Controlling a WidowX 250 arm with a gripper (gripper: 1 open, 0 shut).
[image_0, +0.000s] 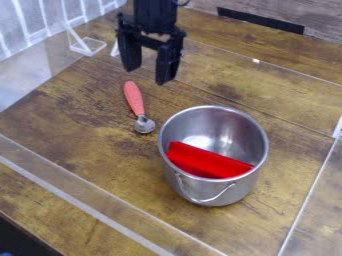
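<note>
A steel pot (211, 135) with a wire handle stands right of centre, a long red object (207, 163) lying inside it. A spoon with a pinkish-red handle (134, 98) lies on the wooden table left of the pot, its metal end toward the front. The dark gripper (150, 68) hangs at the top centre, above and behind the spoon, open, its fingers apart.
The wooden table (67, 170) is clear at the front left and to the right of the pot. Clear plastic or white frame-like items are along the back left edge.
</note>
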